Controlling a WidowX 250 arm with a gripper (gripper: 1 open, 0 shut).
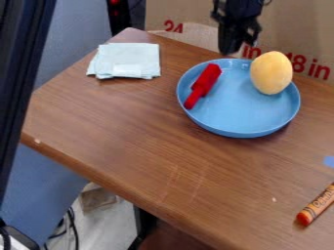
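Observation:
The black gripper [232,39] hangs at the top of the view, above the back of a blue plate [237,113]; whether its fingers are open or shut is hard to tell. On the plate lie a red cylindrical object [202,85] at the left and a yellow, potato-shaped object [271,72] at the back right.
A folded pale cloth [124,61] lies at the back left of the wooden table [144,156]. An orange crayon-like stick [314,203] lies at the front right, near a small blue patch [327,161]. A cardboard panel stands behind. The table's middle and front left are clear.

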